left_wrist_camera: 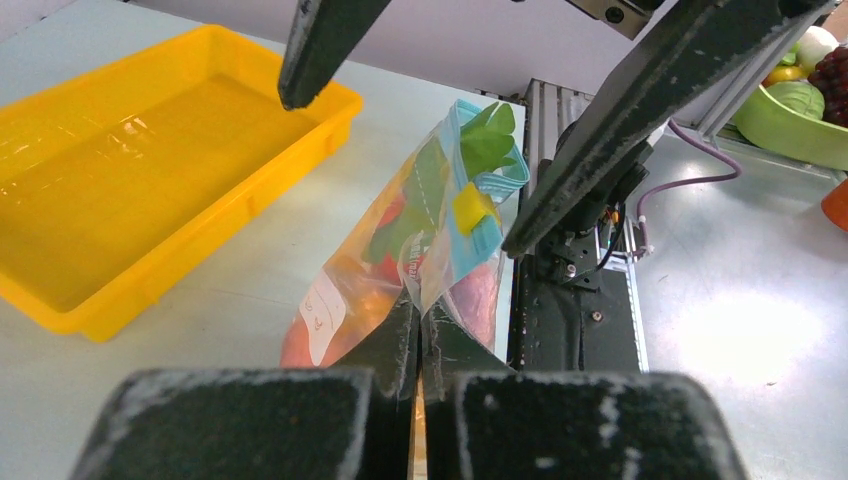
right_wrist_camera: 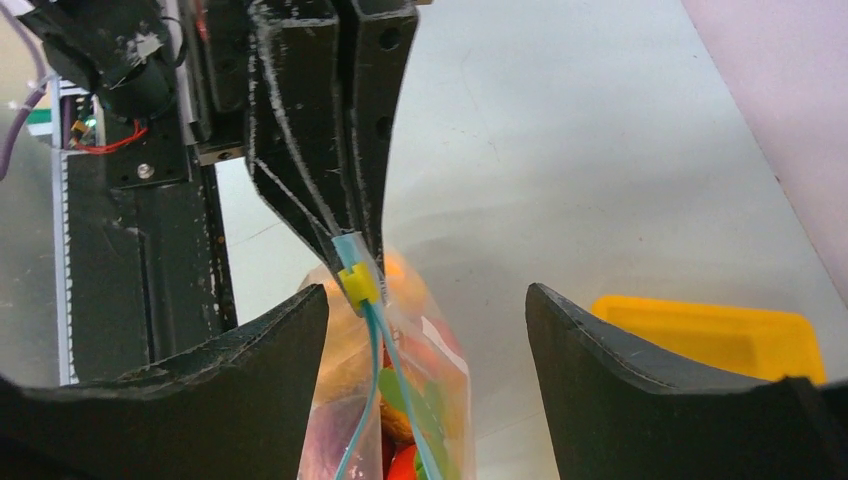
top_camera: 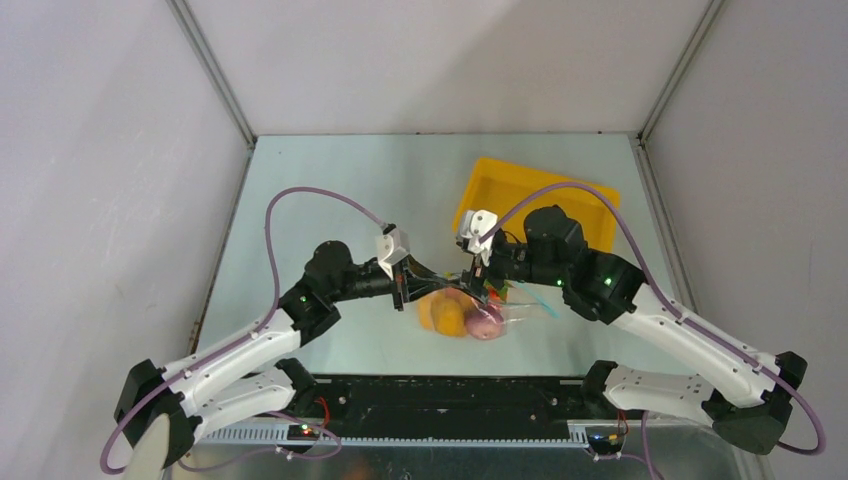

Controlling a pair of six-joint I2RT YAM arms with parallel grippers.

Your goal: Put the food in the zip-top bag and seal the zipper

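A clear zip bag [top_camera: 480,320] of produce lies on the table beneath both grippers. Its blue zipper and yellow slider [left_wrist_camera: 472,206] show at the top. My left gripper is shut on the bag's top edge, beside the slider in the right wrist view. My right gripper is part open around the zipper end, its fingertips [left_wrist_camera: 300,75] either side of and above it, apart from the bag. Red, orange and green food shows through the plastic.
A yellow tray [top_camera: 485,185] stands empty, as far as it shows, behind the bag at the back right. The table's left side is clear. The table's front edge is close to the bag.
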